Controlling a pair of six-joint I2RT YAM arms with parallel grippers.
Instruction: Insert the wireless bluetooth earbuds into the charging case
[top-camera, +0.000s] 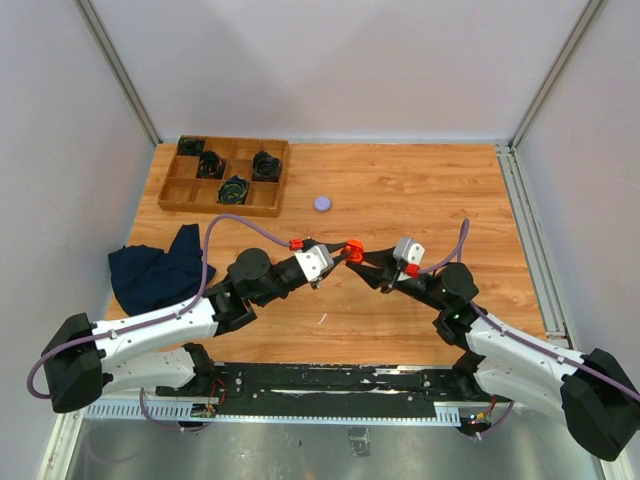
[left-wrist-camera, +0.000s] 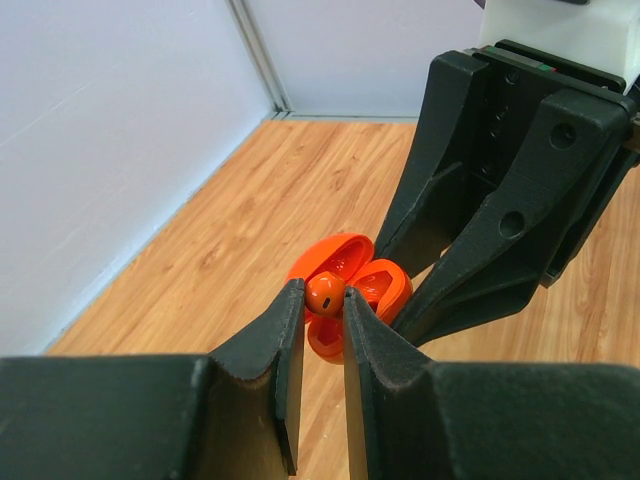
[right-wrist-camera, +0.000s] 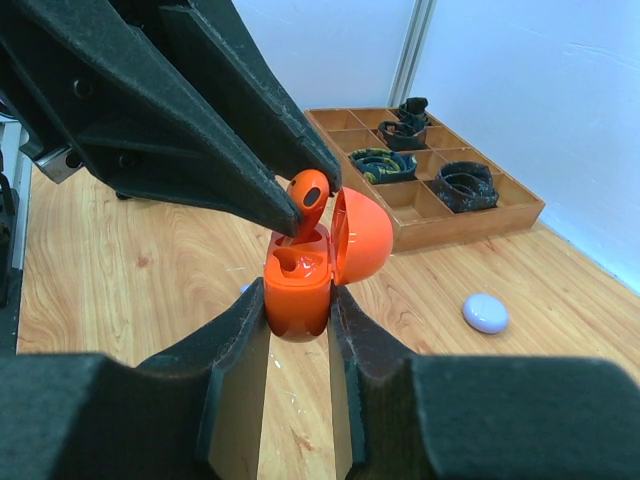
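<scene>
Over the middle of the table my two grippers meet at the orange charging case (right-wrist-camera: 298, 290), whose lid (right-wrist-camera: 360, 235) stands open. My right gripper is shut on the case body. My left gripper is shut on an orange earbud (right-wrist-camera: 308, 195), which it holds at the case, its lower part down at the case's opening; how deep it sits I cannot tell. In the left wrist view the earbud's rounded head (left-wrist-camera: 325, 292) shows between the fingertips, in front of the open case.
A wooden compartment tray (top-camera: 225, 208) with dark coiled items stands at the back left. A lilac puck (top-camera: 322, 204) lies behind the grippers. A dark folded cloth (top-camera: 155, 270) lies at the left. The right side of the table is clear.
</scene>
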